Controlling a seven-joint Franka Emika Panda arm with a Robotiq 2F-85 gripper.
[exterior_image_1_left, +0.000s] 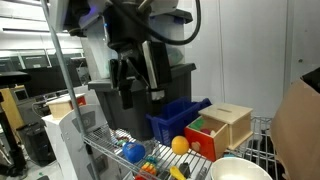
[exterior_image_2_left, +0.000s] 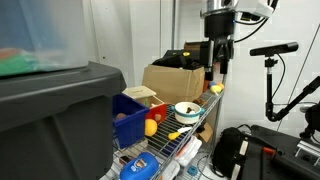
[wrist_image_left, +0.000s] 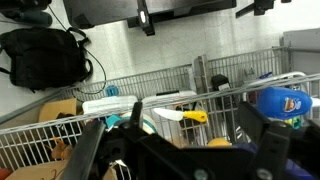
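Note:
My gripper (exterior_image_1_left: 142, 98) hangs above the wire shelf with its fingers spread and nothing between them. In exterior view 2 the gripper (exterior_image_2_left: 216, 72) points down, clear of everything below. A white bowl (exterior_image_1_left: 238, 171) stands on the shelf at the front right. Left of it lie an orange ball (exterior_image_1_left: 180, 145) and a blue object (exterior_image_1_left: 134, 152). In the wrist view, a tool with a yellow handle (wrist_image_left: 195, 116) lies on the wires, and a blue object (wrist_image_left: 283, 102) is at right. The dark fingers hide part of the shelf there.
A blue bin (exterior_image_1_left: 182, 120) and an open wooden box (exterior_image_1_left: 226, 127) stand behind the small items. A large dark tub (exterior_image_2_left: 70, 120) rises at the shelf's near end in exterior view 2; a cardboard box (exterior_image_2_left: 180, 84) stands at the far end.

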